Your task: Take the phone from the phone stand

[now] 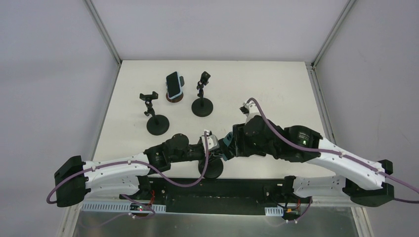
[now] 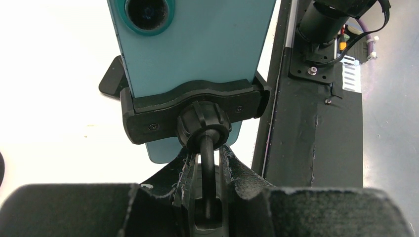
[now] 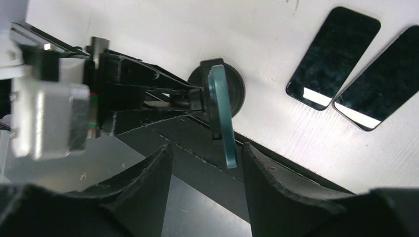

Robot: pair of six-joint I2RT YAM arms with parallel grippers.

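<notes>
A teal phone point(image 2: 197, 49) sits in the black clamp point(image 2: 197, 106) of the phone stand, its back with a round lens towards the left wrist camera. Edge-on, the phone point(image 3: 225, 108) crosses the right wrist view above the stand's round base point(image 3: 236, 86). My left gripper has its fingers on either side of the stand's stem point(image 2: 209, 182), just below the knob; whether they press on it is unclear. My right gripper is open, with the phone's near end between its fingertips, close to the right one. From above, the phone point(image 1: 228, 142) shows between both arms.
Two dark phones point(image 3: 333, 57) point(image 3: 383, 76) lie flat beside the stand. Farther back are two empty black stands point(image 1: 157, 124) point(image 1: 202, 107) and a stand holding a phone point(image 1: 174, 85). The table's back right is clear.
</notes>
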